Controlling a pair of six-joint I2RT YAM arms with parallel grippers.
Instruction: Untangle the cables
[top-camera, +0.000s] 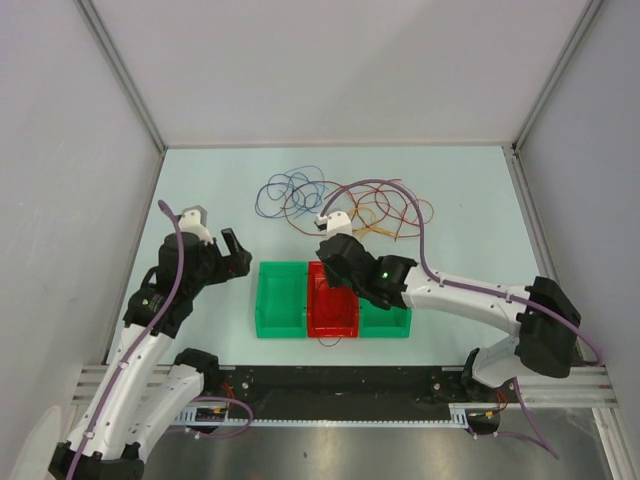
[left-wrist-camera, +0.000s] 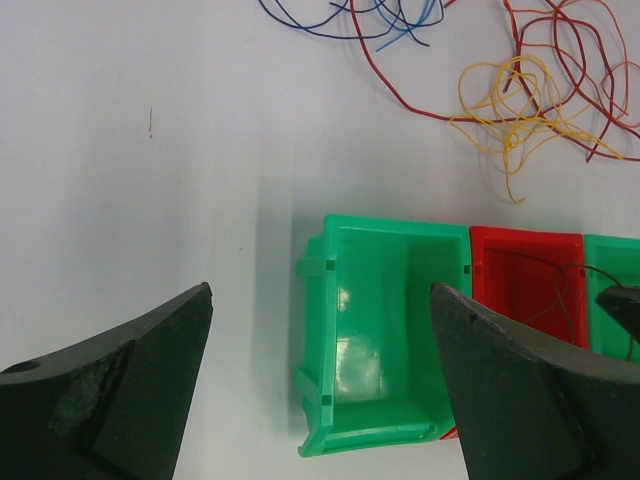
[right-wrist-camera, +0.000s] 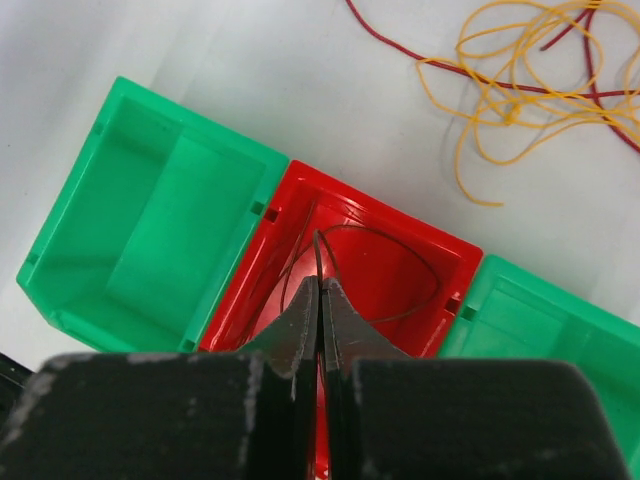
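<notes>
My right gripper is shut over the red bin (right-wrist-camera: 385, 205), with a thin dark reddish cable (right-wrist-camera: 318, 255) pinched at its tips. Loops of that cable lie inside the bin, and in the top view a bit of it pokes past the bin's front edge. Left of the bins, my left gripper (top-camera: 240, 252) stands open and empty above bare table. Behind the bins spreads a tangle: a blue cable (top-camera: 268, 188) at left, a red cable (left-wrist-camera: 385, 80) running across, and a yellow cable (right-wrist-camera: 510, 110) overlapping the red one.
A green bin (left-wrist-camera: 331, 330) adjoins the red one on the left, empty. Another green bin (top-camera: 385, 322) sits on the right, partly under the right arm. Clear table (top-camera: 190, 185) lies at the far left and far right.
</notes>
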